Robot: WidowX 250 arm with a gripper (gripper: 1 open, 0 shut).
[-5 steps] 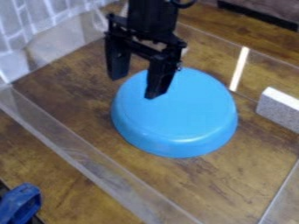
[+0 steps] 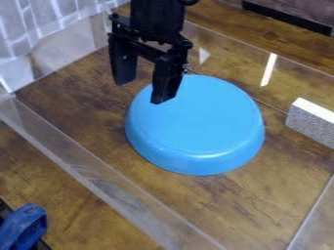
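Observation:
The black gripper (image 2: pixel 144 70) hangs from the top of the view, pointing down over the back left edge of a large round blue object (image 2: pixel 194 127) on the wooden surface. Its two dark fingers are spread apart, and I see nothing held between them.
A pale block (image 2: pixel 312 121) stands at the right edge. A blue item (image 2: pixel 20 230) lies at the lower left. Clear plastic edges run along the left and bottom right. The wooden floor (image 2: pixel 72 93) is bare to the left of the round object.
The gripper has shifted slightly to the left and up over the last second. The round blue object and the other items look unmoved.

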